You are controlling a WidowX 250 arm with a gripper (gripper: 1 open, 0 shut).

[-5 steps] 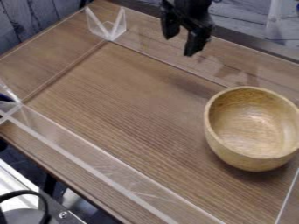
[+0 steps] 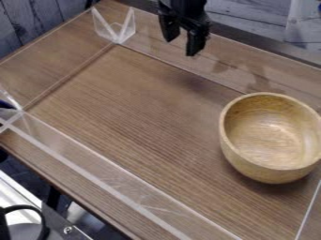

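A black robot gripper hangs at the top middle of the camera view, over the back of the wooden table, its dark fingers pointing down and apart, with nothing visible between them. A large round wooden bowl stands on the right side of the table, well in front of the gripper and to its right.
The wooden table is bare through the middle and left. Clear plastic pieces stand at the back left, and clear strips run along the left and front edges. A dark border runs behind the table, and a black cable lies at the lower left.
The gripper has shifted left from where it was a second ago. The bowl and table are unchanged.
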